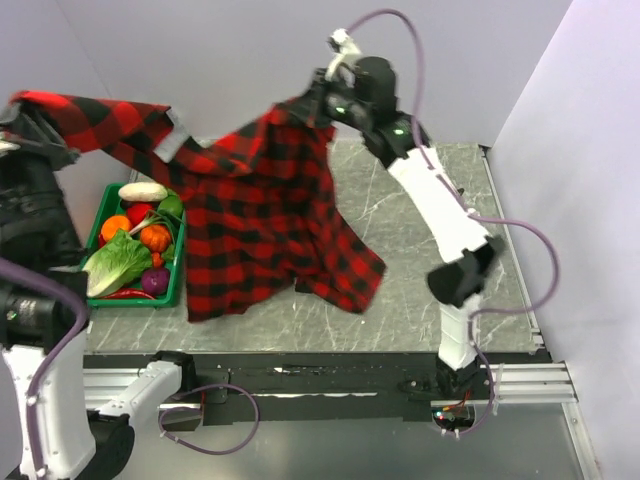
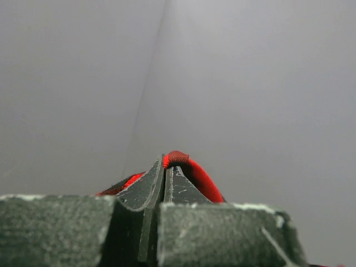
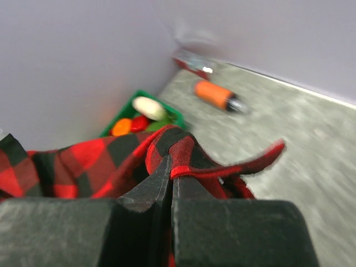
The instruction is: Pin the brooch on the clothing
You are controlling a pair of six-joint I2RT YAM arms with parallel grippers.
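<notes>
A red and black plaid garment (image 1: 250, 225) hangs in the air between my two arms, its lower part draping over the table. My left gripper (image 1: 30, 140), at the far left of the top view, is shut on one end; in the left wrist view a fold of red cloth (image 2: 197, 178) comes out at its fingertips. My right gripper is shut on another part, with plaid cloth (image 3: 178, 150) bunched at its tips. A white label (image 1: 172, 137) shows on the garment. I see no brooch in these views.
On the table's left stands a green basket (image 1: 168, 297) of vegetables. An orange cylinder (image 3: 214, 94) with a dark end and a small red carton (image 3: 193, 60) lie toward the back. The grey marble table (image 1: 440, 300) is bare at the right.
</notes>
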